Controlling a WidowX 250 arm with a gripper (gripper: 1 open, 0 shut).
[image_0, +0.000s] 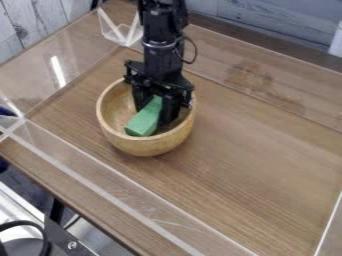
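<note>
My black gripper (159, 93) reaches down into a wooden bowl (147, 142) on the wooden table, shut on a green object (143, 122) that sits tilted inside the bowl. The fingertips are mostly hidden by the bowl and the object.
The tabletop (247, 165) is clear to the right and in front. Clear plastic edging runs along the left and front. Black cables (23, 226) hang at the lower left, and pale wooden boards stand behind.
</note>
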